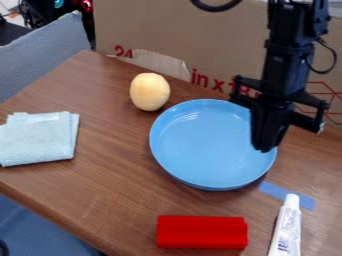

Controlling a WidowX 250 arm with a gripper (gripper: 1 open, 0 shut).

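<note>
My black gripper [267,135] hangs over the right part of a blue plate [201,150], its tip low near the plate; its fingers look shut, with nothing visible between them. A pale yellow potato-like object [150,91] lies behind the plate to the left. A folded light-blue cloth [38,138] lies at the left of the wooden table.
A red block [201,231] and a white tube [286,228] lie at the front right, by a strip of blue tape [297,198]. Cardboard [187,30] stands along the back. The middle of the table [94,190] between the cloth and the plate is clear.
</note>
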